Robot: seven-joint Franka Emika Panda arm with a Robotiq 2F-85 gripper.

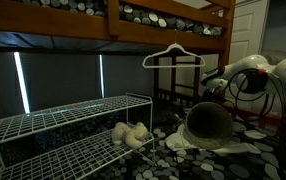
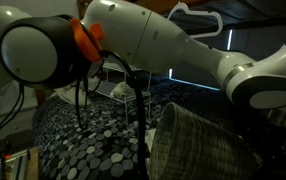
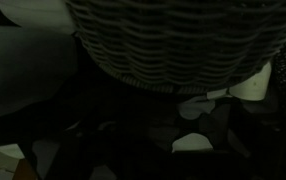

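A woven basket (image 1: 209,124) lies on its side on the patterned bedding, its round mouth facing exterior view 1. In exterior view 2 the basket (image 2: 198,150) is below the white arm. Its ribbed wall (image 3: 173,45) fills the upper middle of the wrist view. My gripper (image 1: 213,96) is low behind the basket's far side in exterior view 1, small and dark. The wrist view is too dim to make out how the fingers stand, and no hold on the basket is visible.
Pale cloth (image 1: 228,149) spreads beside the basket. A white wire rack (image 1: 68,121) stands at left with a cream plush toy (image 1: 130,134) by it. A white hanger (image 1: 174,56) hangs from the wooden bunk rail (image 1: 113,30) above.
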